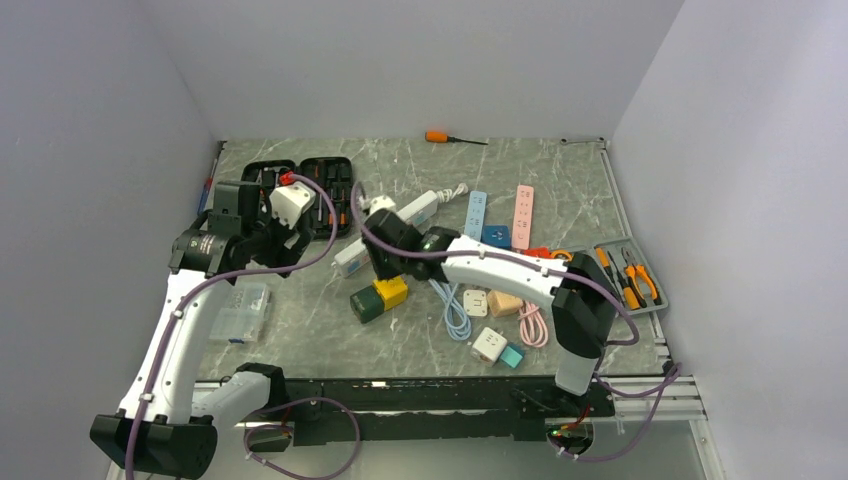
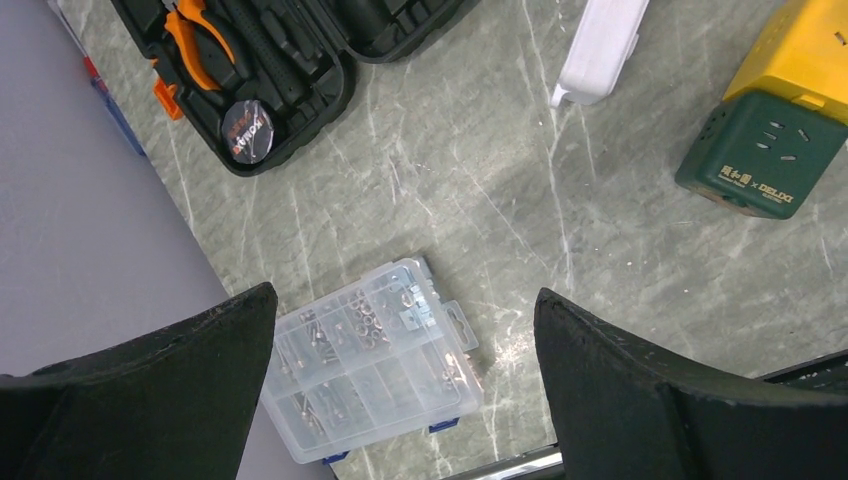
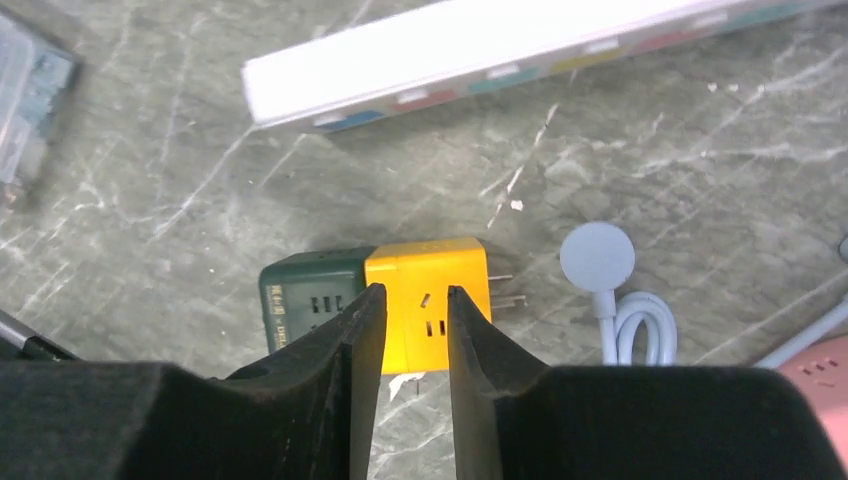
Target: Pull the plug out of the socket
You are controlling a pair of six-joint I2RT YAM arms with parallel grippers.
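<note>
A yellow plug (image 3: 425, 290) lies against a dark green socket cube (image 3: 310, 295) on the grey marbled table. Metal pins stick out of the plug's right side in the right wrist view. From above, the green cube (image 1: 367, 304) is lower left of the yellow plug (image 1: 391, 291); whether the two are still joined I cannot tell. My right gripper hangs over the plug, its fingers slightly apart with the yellow face visible beyond them and nothing held. Over at the left, my left gripper is wide open and empty, above a clear parts box (image 2: 375, 355).
A white power strip (image 1: 385, 236) lies just behind the pair. Several plugs, coiled cables (image 1: 455, 310) and pastel strips crowd the right side. Black tool case (image 1: 325, 195) stands at the back left. Bare table lies between the parts box and the green cube.
</note>
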